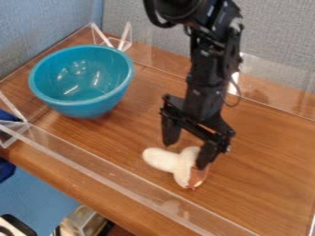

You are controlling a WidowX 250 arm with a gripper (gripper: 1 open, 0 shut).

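Note:
A soft mushroom-shaped toy [164, 159] with a pale stem and a reddish cap lies on the wooden table, lower centre. My black gripper [190, 139] is lowered over it, fingers open, one tip close to the cap, which is partly hidden behind it. Whether the fingers touch the toy cannot be told.
A teal bowl [80, 83] stands at the upper left of the table. Clear plastic edging runs along the back and front left. The right side of the table is clear. A dark blue object lies at the left edge.

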